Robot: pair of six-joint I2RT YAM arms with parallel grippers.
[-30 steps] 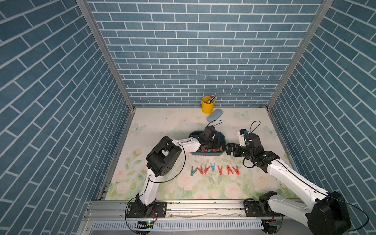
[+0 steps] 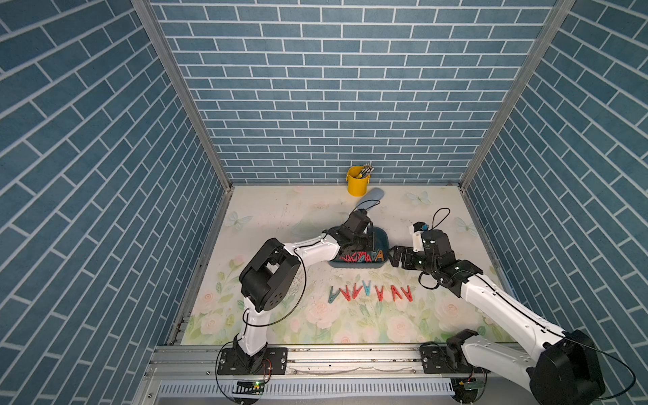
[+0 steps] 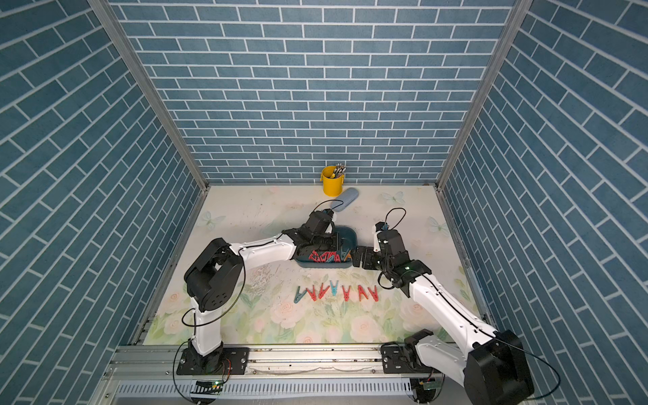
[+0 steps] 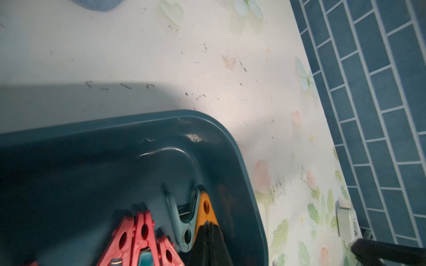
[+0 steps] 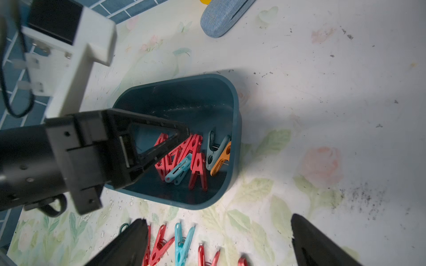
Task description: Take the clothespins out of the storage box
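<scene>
The dark teal storage box (image 5: 177, 199) holds several clothespins: red ones (image 5: 198, 166), a light blue one (image 5: 177, 170), a grey-blue one (image 4: 182, 221) and an orange one (image 4: 205, 208). My left gripper is over the box's right end, shut, at the orange clothespin in the left wrist view; nothing shows clearly between its fingers. My right gripper stands open to the right of the box, with nothing between its fingers. A row of several red and blue clothespins (image 2: 379, 293) lies on the table in front of the box.
A yellow bucket (image 2: 356, 182) with utensils stands at the back wall, with a blue-grey oblong case (image 3: 347, 197) behind the box. The table (image 2: 263, 209) is mostly clear at back left and back right.
My left gripper and arm have shifted slightly left and up in the top left view, showing more of the clothespins in the box. The right arm has stayed still.
</scene>
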